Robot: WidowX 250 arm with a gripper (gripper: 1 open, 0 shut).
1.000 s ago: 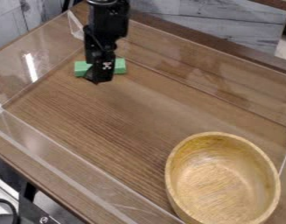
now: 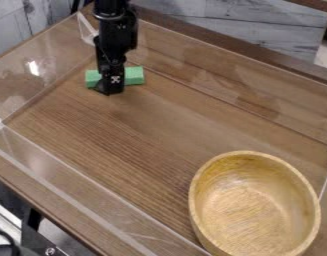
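My black gripper (image 2: 110, 78) reaches down from the top of the camera view and stands open over a green block (image 2: 132, 76) at the upper left of the wooden table (image 2: 166, 130). The block is partly hidden behind the fingers; whether they touch it I cannot tell.
A large round wooden bowl (image 2: 253, 205) sits at the lower right. The middle and lower left of the table are clear. A grey panel lies beyond the back edge.
My gripper has moved a little left and downward in the view, over the green block. The block and bowl look unmoved.
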